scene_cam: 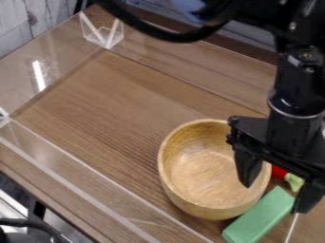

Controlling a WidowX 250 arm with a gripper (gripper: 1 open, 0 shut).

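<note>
The black gripper (276, 176) hangs at the right of the camera view, its fingers over the right side of a wooden bowl (193, 171). Whether anything sits between the fingers is hidden by its dark body. A green block (260, 218) lies on the table just to the right of the bowl's near side. A small red object (282, 172) is partly visible behind the gripper.
The wooden table (89, 104) is clear to the left and behind the bowl. A clear plastic object (105, 30) stands at the far upper left. The table's edge runs along the lower left.
</note>
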